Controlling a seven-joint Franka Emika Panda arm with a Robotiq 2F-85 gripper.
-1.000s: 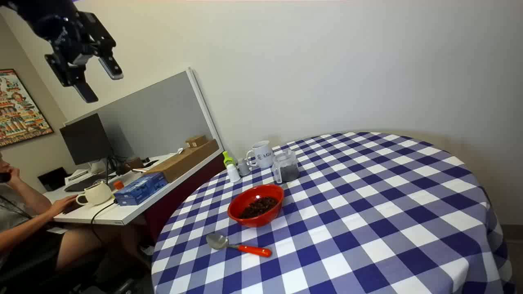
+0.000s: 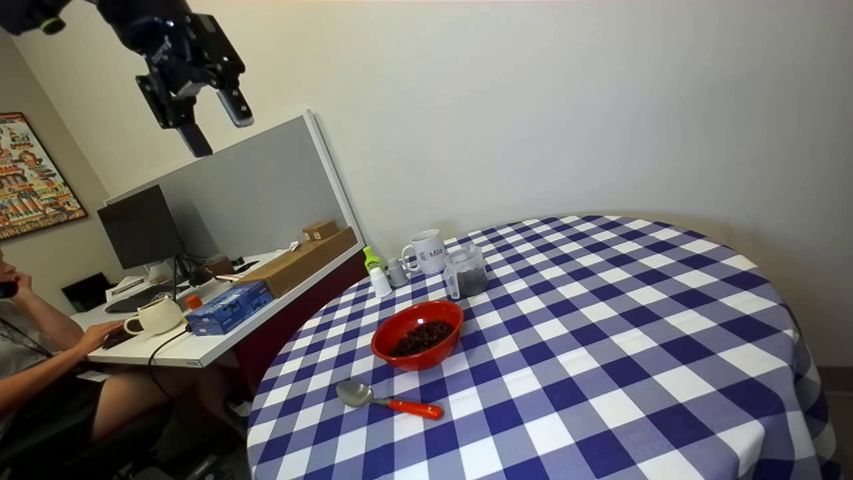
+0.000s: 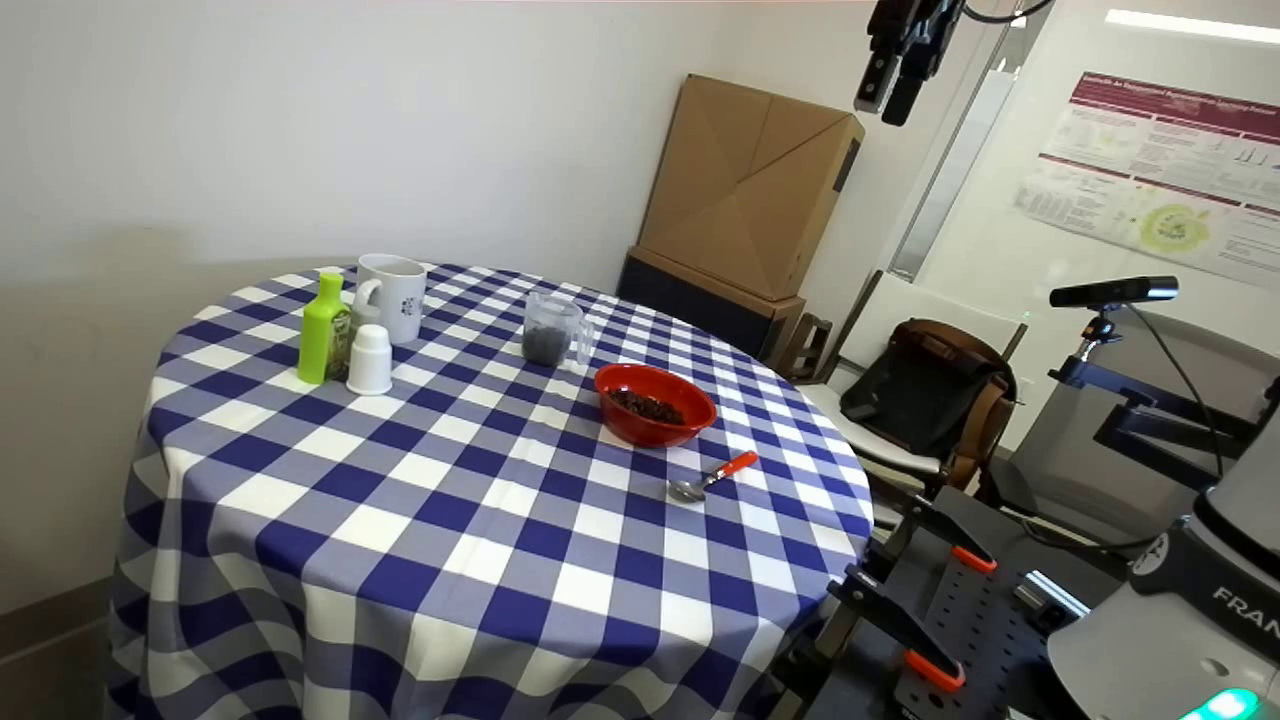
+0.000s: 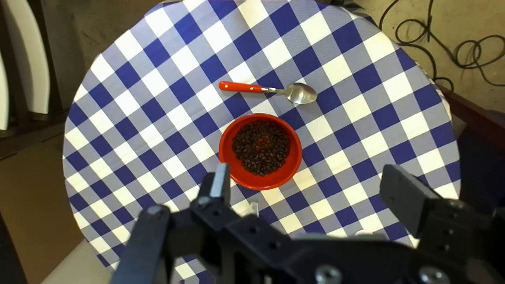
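My gripper hangs high above the table, its fingers spread wide with nothing between them. In the wrist view it looks down on a red bowl holding dark beans. A spoon with a red handle lies flat on the cloth beside the bowl. Farther back stands a clear measuring cup with dark contents in its lower part. Near it is a white mug with printing on its side.
A green bottle and a white shaker stand close to the mug, with a grey shaker beside them. Wide stretches of the checkered tablecloth are bare. A person sits at the desk to the left.
In exterior view 1 my gripper has shifted right and slightly up, still open. The bowl, spoon and other tableware have stayed where they were.
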